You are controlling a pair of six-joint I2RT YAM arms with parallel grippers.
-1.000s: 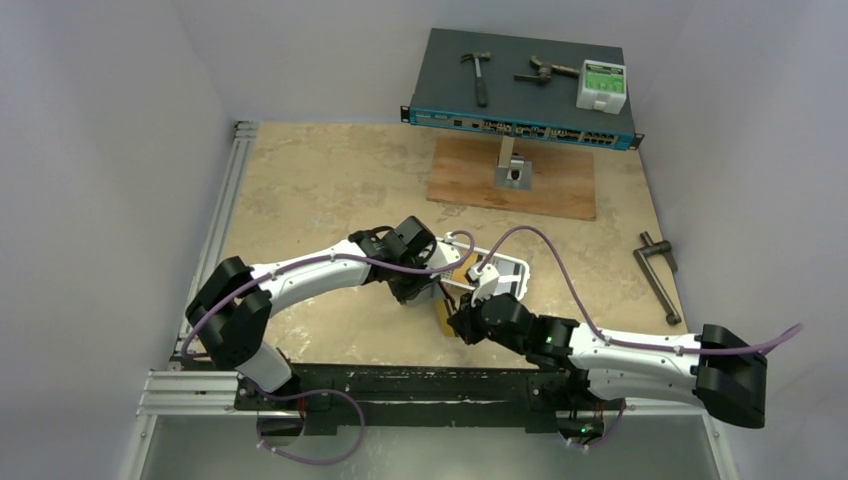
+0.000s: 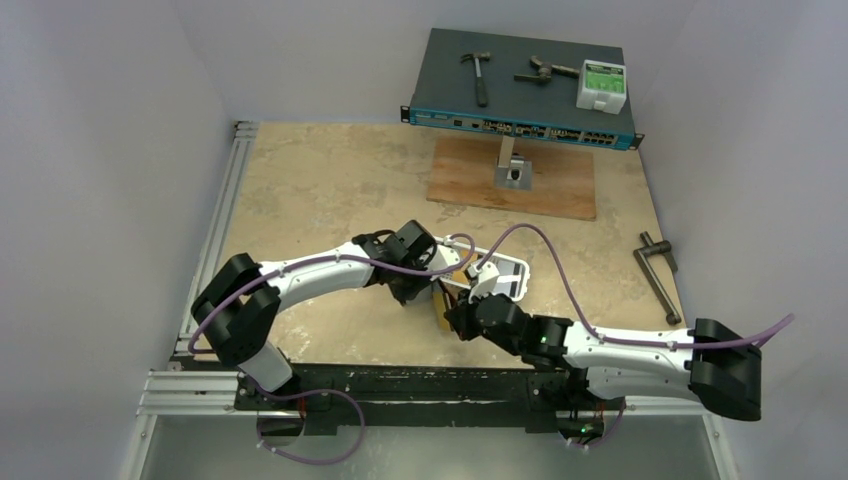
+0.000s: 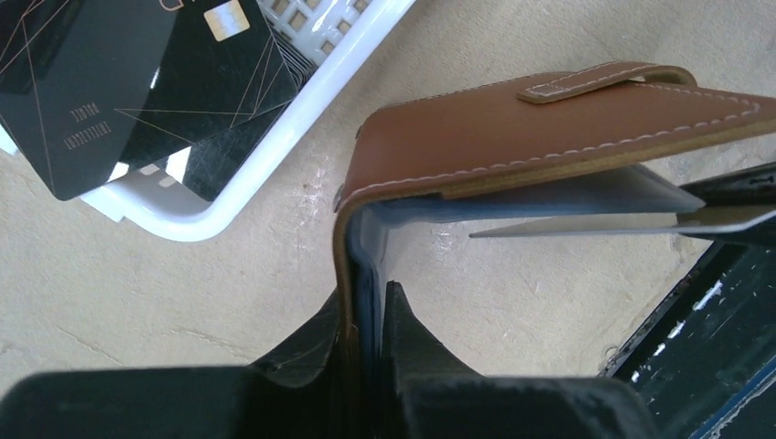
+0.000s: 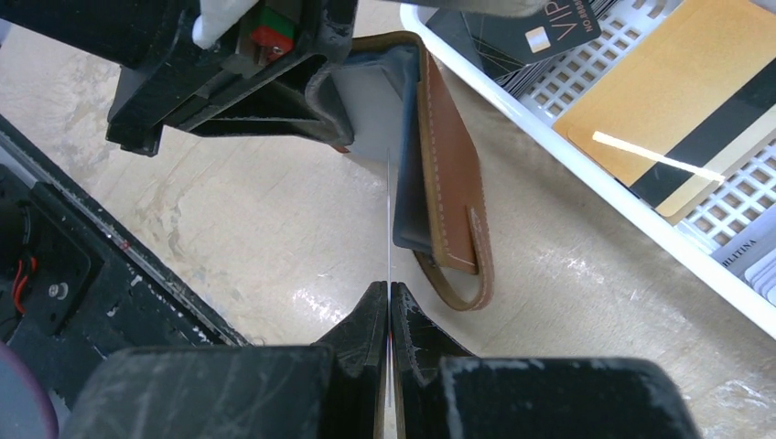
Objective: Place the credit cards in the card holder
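Note:
In the left wrist view my left gripper is shut on the brown leather card holder (image 3: 540, 133), which is open, its bluish sleeves showing. My right gripper is shut on a thin card (image 3: 567, 229), seen edge-on in the right wrist view; in the left wrist view it reaches into the open holder beside the sleeves. Black cards (image 3: 156, 91) and a gold card (image 4: 659, 91) lie in a white plastic tray (image 4: 586, 165) beside the holder. In the top view both grippers meet at the front middle and largely hide the holder.
A dark rack device (image 2: 515, 85) with hammers and a box stands at the back on a wooden board (image 2: 460, 180). Metal tools (image 2: 655, 280) lie at the right. The table's left part is clear; its dark front edge (image 2: 400, 382) runs close to the grippers.
Over the last second my right arm has shifted slightly up and left in the top view. The left arm has moved very little.

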